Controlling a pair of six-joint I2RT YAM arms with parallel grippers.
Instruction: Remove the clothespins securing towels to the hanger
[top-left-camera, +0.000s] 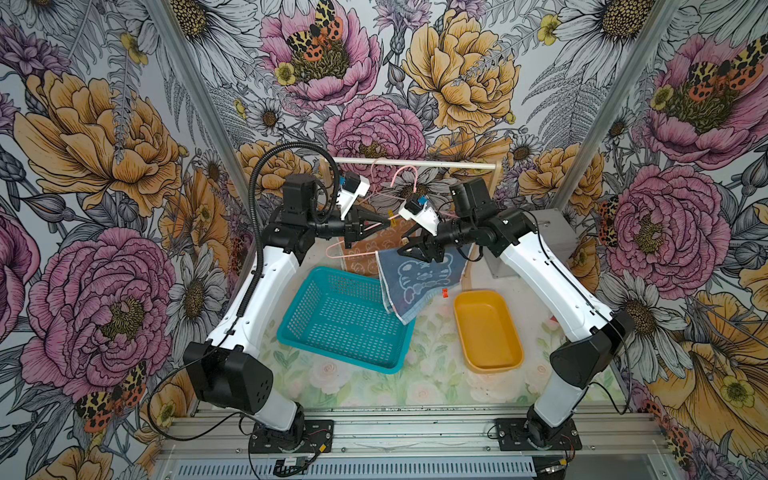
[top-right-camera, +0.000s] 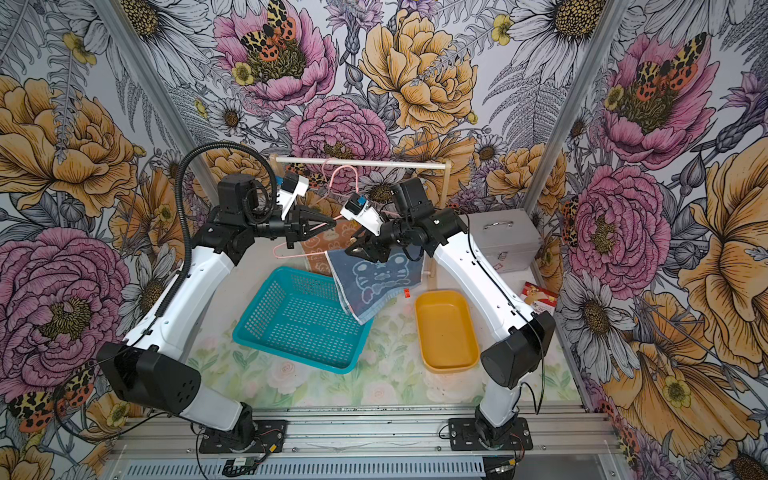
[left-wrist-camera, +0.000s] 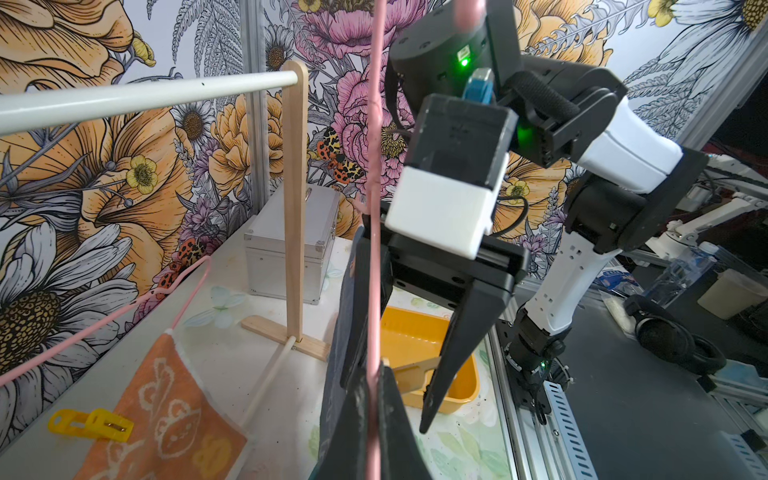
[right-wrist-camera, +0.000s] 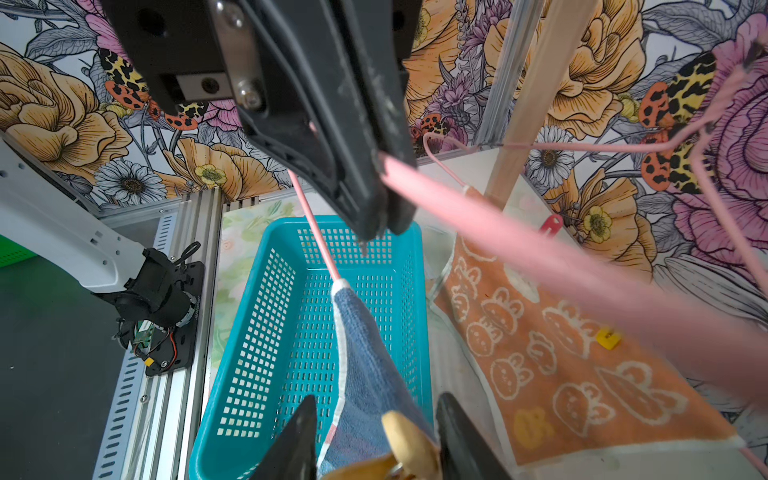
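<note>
My left gripper (top-left-camera: 376, 224) is shut on the pink hanger wire (left-wrist-camera: 373, 304), which runs through its fingertips in the left wrist view. A blue towel (top-left-camera: 416, 284) hangs from the hanger over the teal basket. My right gripper (top-left-camera: 412, 244) stands open at that towel's top, with a tan-yellow piece, apparently a clothespin (right-wrist-camera: 408, 448), between its fingers. An orange towel (right-wrist-camera: 520, 352) hangs behind, with a yellow clothespin (left-wrist-camera: 89, 424) and a red one (right-wrist-camera: 550, 225).
The teal basket (top-left-camera: 336, 336) is at centre left, the yellow tray (top-left-camera: 488, 332) at right. A wooden rack (left-wrist-camera: 294, 200) stands behind, beside a silver case (left-wrist-camera: 284, 264). A small red object (top-left-camera: 445, 293) is near the tray.
</note>
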